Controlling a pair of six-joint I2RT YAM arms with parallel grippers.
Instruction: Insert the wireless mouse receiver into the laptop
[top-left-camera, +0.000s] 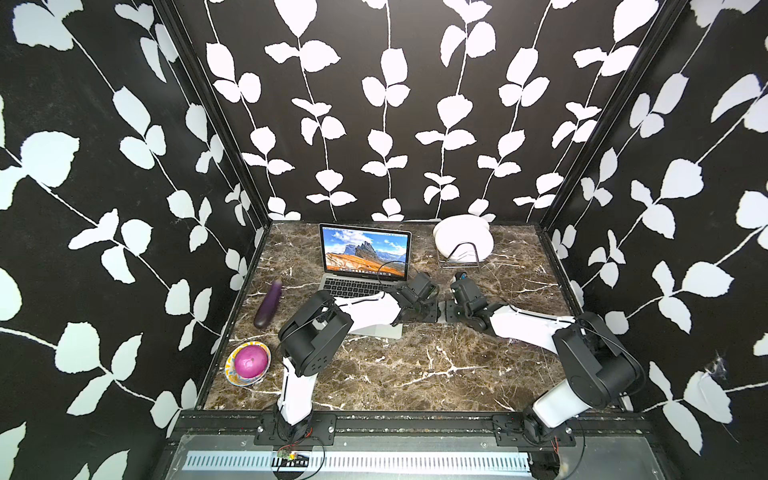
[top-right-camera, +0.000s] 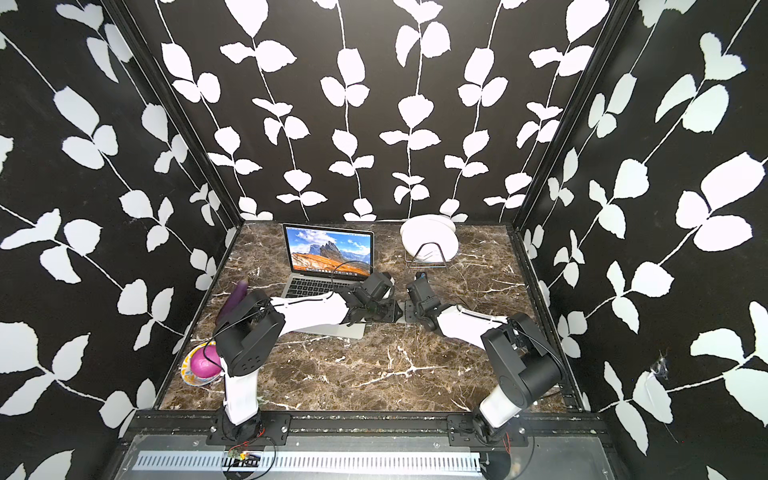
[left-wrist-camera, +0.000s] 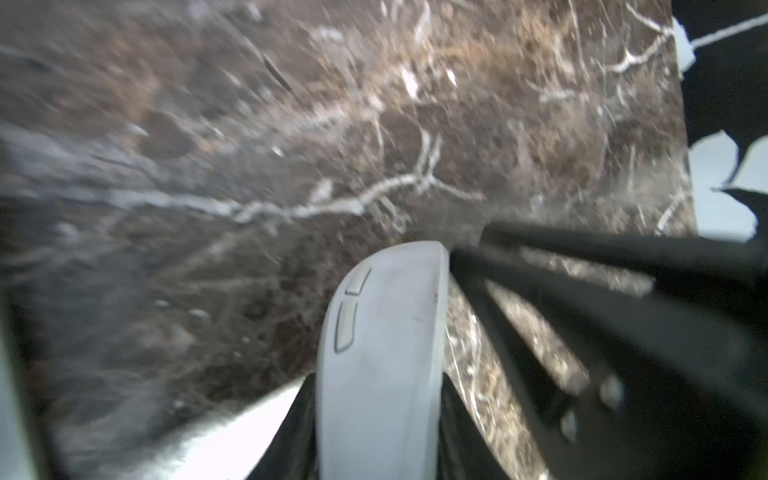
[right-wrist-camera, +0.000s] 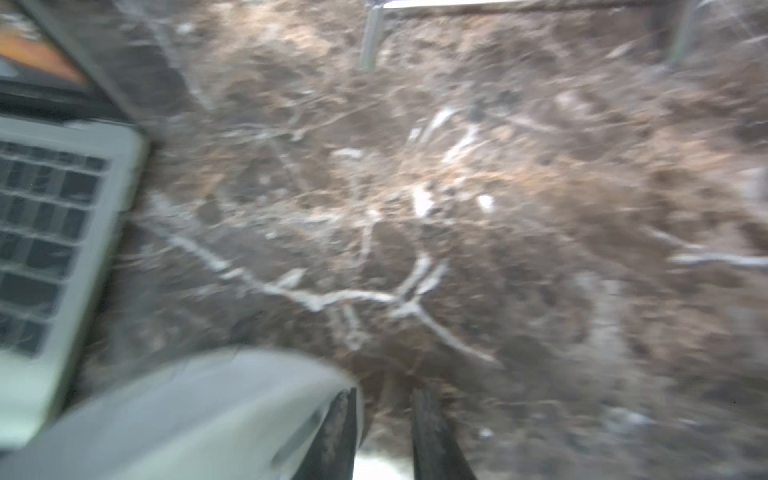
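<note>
A white mouse (left-wrist-camera: 382, 344) is held between the fingers of my left gripper, just right of the laptop (top-left-camera: 360, 264), which is open with a mountain wallpaper. My right gripper is beside the mouse, its fingertips parted near the mouse's end, blurred in the right wrist view; it looks part open. I cannot make out the mouse's receiver. The top views show both grippers meeting over the table at the laptop's right side.
White plates (top-left-camera: 464, 236) stand in a rack at the back right. A purple eggplant (top-left-camera: 268, 304) and a bowl with a pink object (top-left-camera: 251, 361) lie at the left. The table's front middle is clear.
</note>
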